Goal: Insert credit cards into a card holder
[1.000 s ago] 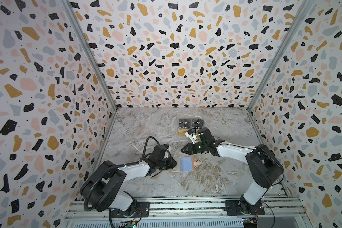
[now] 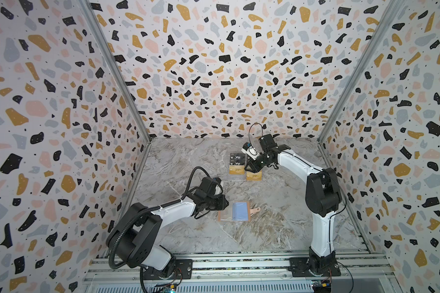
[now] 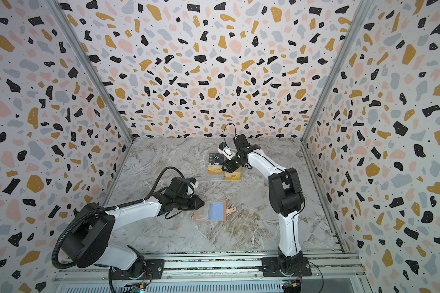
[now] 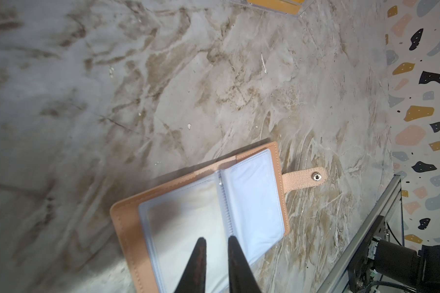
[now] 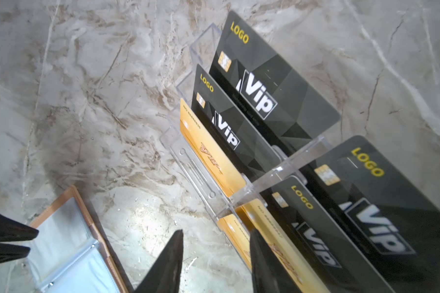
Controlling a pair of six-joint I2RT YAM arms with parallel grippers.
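An open tan card holder (image 4: 128, 229) with pale sleeves and a snap strap lies on the marble table. My left gripper hangs over it, its fingers part open and empty. Farther back stands a clear rack (image 5: 195, 175) with black Vip cards (image 5: 273, 83) and gold cards (image 5: 210, 156) in two columns. My right gripper is above the rack's front, pointing at the cards, fingers apart with nothing seen between the fingers.
The marble table (image 2: 171, 161) is clear around rack and holder. Patterned walls enclose it at back and sides, with metal rails (image 2: 215, 261) along the front edge.
My right arm has moved back and up from beside the card holder to over the rack. My left gripper has shifted slightly up.
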